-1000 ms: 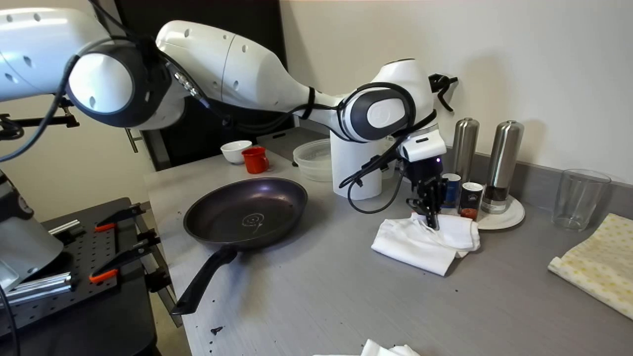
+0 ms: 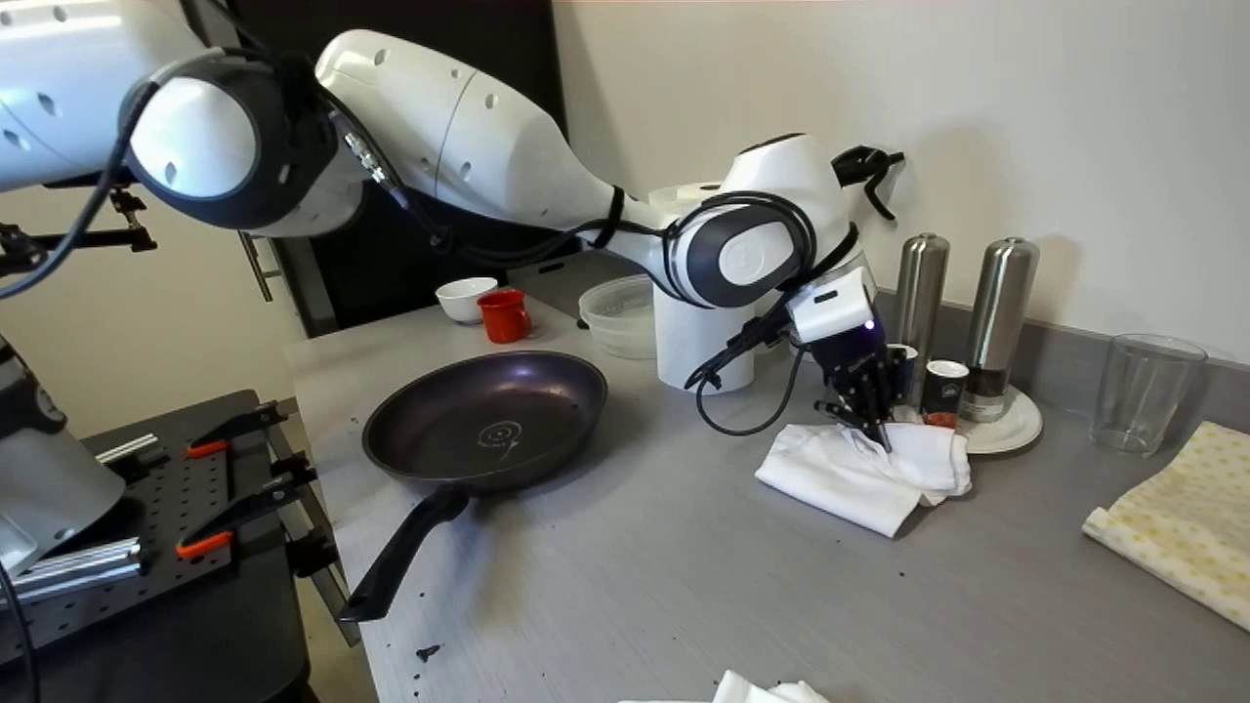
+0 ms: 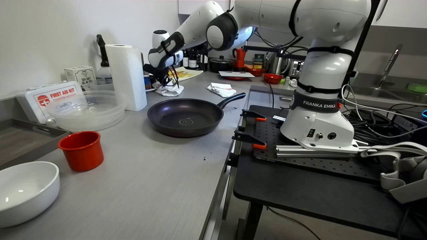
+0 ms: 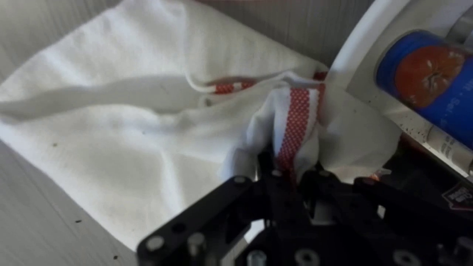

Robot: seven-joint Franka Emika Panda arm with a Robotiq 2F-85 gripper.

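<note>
A white cloth (image 2: 846, 475) with a red woven stripe lies folded on the grey counter in exterior view 1. My gripper is shut on a bunched, striped fold of this cloth (image 4: 146, 150), as the wrist view shows. Much of the cloth is still spread flat on the counter. Its right end touches the white plate (image 2: 1010, 432), and in the wrist view it overlaps the plate's rim. In exterior view 2 the cloth (image 3: 169, 90) shows small beneath the arm, and the fingertips cannot be made out.
On the plate stand a dark shaker (image 2: 941, 396), a blue shaker (image 4: 436, 84) and steel mills (image 2: 998, 316), close beside the gripper. A paper towel roll (image 3: 127, 78) stands behind. A black pan (image 2: 486, 422) occupies the left counter; the counter in front of the cloth is mostly clear.
The gripper and cloth have shifted right, toward the plate. The arm's wrist is lower and more tilted. The shakers and plate have been nudged slightly right.
</note>
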